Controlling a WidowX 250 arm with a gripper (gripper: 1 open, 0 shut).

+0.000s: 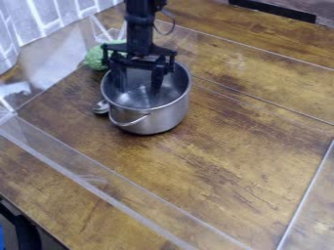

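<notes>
A stainless steel pot [146, 115] with side handles stands on the wooden table, left of centre. The black gripper [141, 70] reaches down from the top over the pot, its fingers at or just inside the rim; whether they are open or shut is hard to make out. Behind the pot at the left lies a pale green lettuce-like object [100, 57], partly hidden by the arm. A small metal item beside the pot's left side is too small to identify.
Clear plastic walls run along the left and near side of the wooden table [235, 127]. The right half of the table is bare. A white ribbed surface is at the top left.
</notes>
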